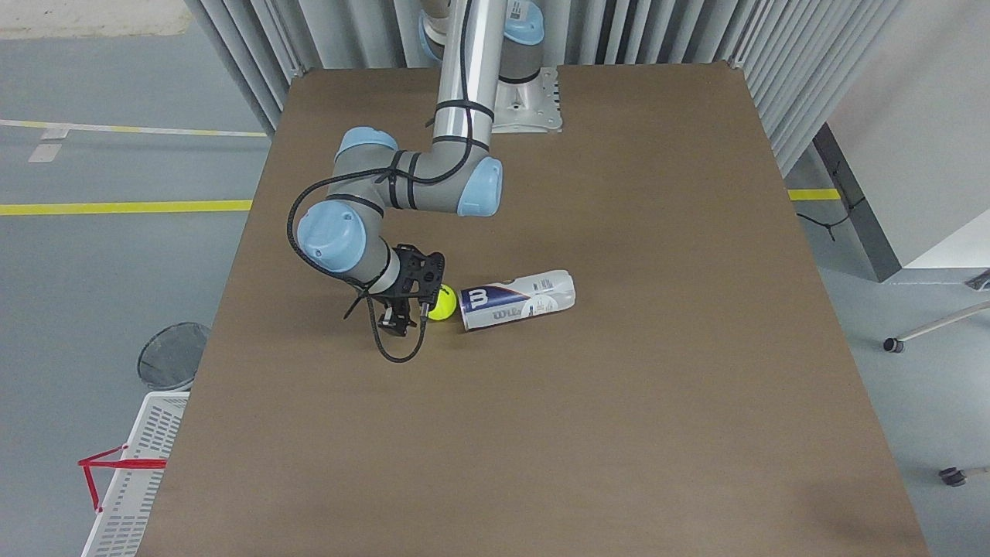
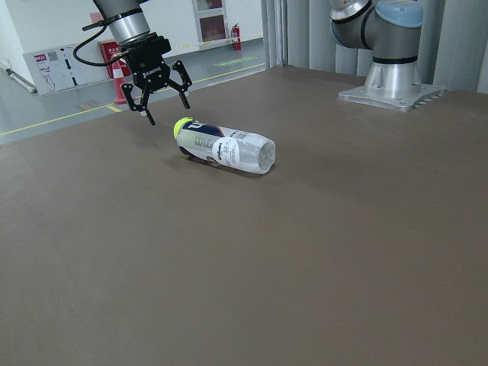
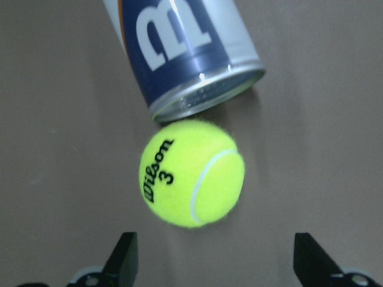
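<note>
A yellow tennis ball (image 3: 190,173) marked Wilson 3 rests on the brown table, at the open end of a lying Wilson ball tube (image 3: 179,48). From the front, the ball (image 1: 443,305) shows just beside the black gripper (image 1: 408,288), left of the tube (image 1: 517,299). In the left view the gripper (image 2: 168,110) hangs above and left of the ball (image 2: 180,126) and tube (image 2: 225,149), fingers spread with nothing between them. In the wrist view both fingertips of the open gripper sit apart, below the ball in the picture.
The table (image 1: 603,418) is otherwise clear in front and right. The robot base (image 1: 529,107) stands at the back edge. Off the table at left are a white crate (image 1: 139,483) and a round bin (image 1: 172,357); a curtain runs behind.
</note>
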